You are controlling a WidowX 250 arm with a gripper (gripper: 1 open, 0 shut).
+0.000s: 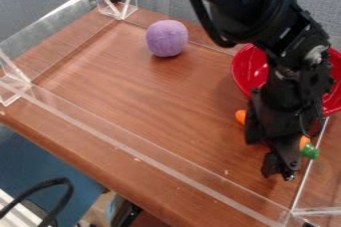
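My black gripper (277, 156) is low at the right, over an orange carrot with a green top (309, 151), which it mostly hides. I cannot tell whether its fingers are closed on the carrot. A red bowl (248, 70) stands behind the arm at the right edge of the wooden table.
A purple ball (167, 38) rests toward the back left. Clear low walls (16, 82) edge the table. The middle and left of the tabletop are otherwise free.
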